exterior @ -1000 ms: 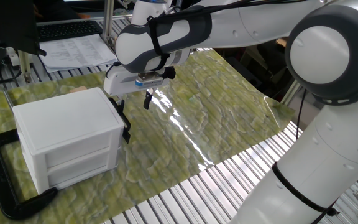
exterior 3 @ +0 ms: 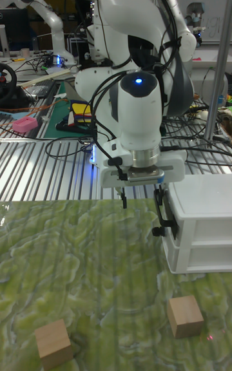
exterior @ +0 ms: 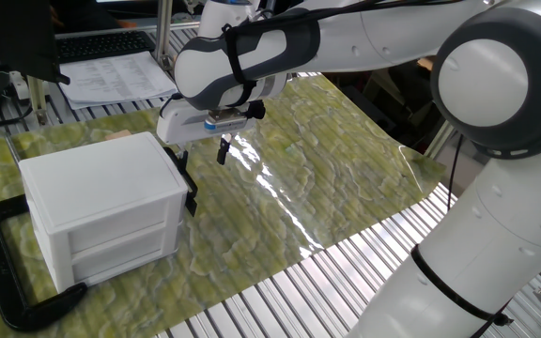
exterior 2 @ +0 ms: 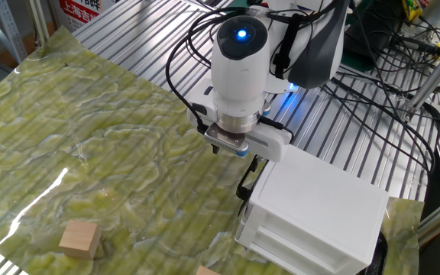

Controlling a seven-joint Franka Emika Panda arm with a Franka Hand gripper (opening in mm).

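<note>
A white two-drawer unit (exterior: 106, 202) stands on the green marbled sheet, and both its drawers look shut. Its top (exterior 2: 319, 198) is bare. Beside the drawer fronts hangs my gripper (exterior 3: 142, 199), open, its two fingers well apart and nothing visible between them. One finger (exterior: 224, 150) is clear of the unit. The other is close to the drawer front, next to a black fitting (exterior 3: 165, 223); whether they touch I cannot tell. Two wooden blocks, a right one (exterior 3: 185, 316) and a left one (exterior 3: 53, 343), lie on the sheet nearer that camera.
A black clamp-like frame (exterior: 3, 272) sits around the unit's rear side. The green sheet (exterior: 299, 178) has wide free room away from the drawer fronts. Papers (exterior: 118, 79) and a keyboard (exterior: 97, 45) lie beyond the sheet. Cables (exterior 2: 388, 107) run beside the arm.
</note>
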